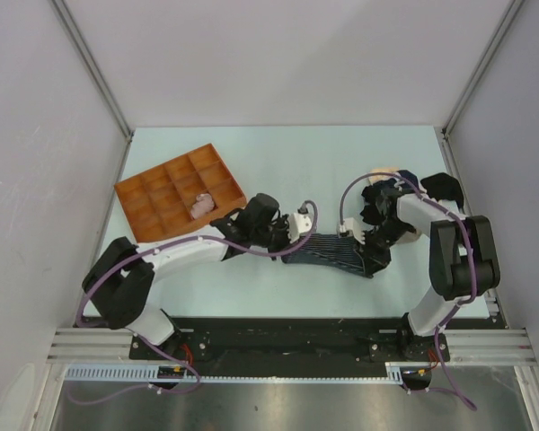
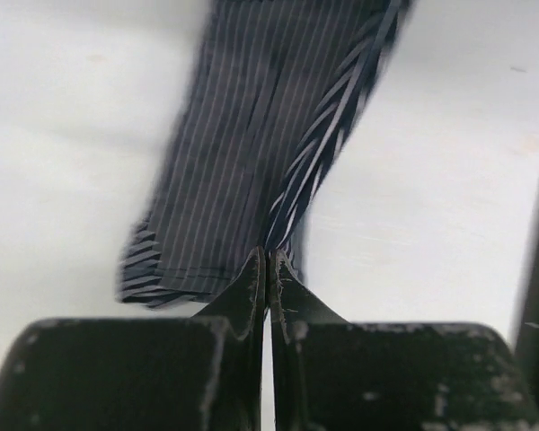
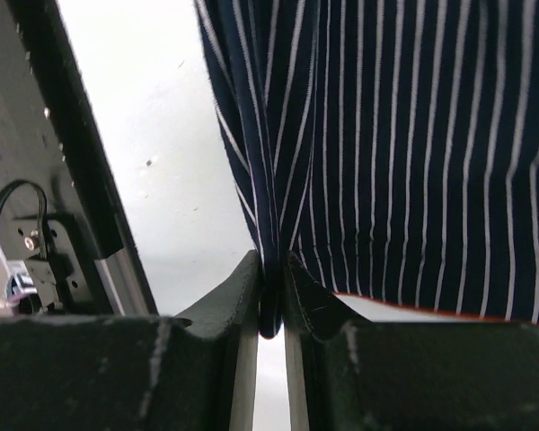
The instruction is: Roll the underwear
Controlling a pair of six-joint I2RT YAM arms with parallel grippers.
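Observation:
Dark navy striped underwear (image 1: 328, 251) lies stretched across the table between my grippers. In the left wrist view its striped fabric (image 2: 225, 162) rises in a narrow fold toward my left gripper, whose fingers are shut at the fold's end; whether fabric is between them is hard to tell. In the right wrist view my right gripper has a narrow folded edge of the striped cloth between its fingers, with the wide striped body (image 3: 431, 162) to the right.
A wooden compartment box (image 1: 162, 189) with a pink item sits at back left. A pile of dark and beige clothes (image 1: 442, 189) lies at back right, behind my right arm. The back middle of the table is clear, as is the front.

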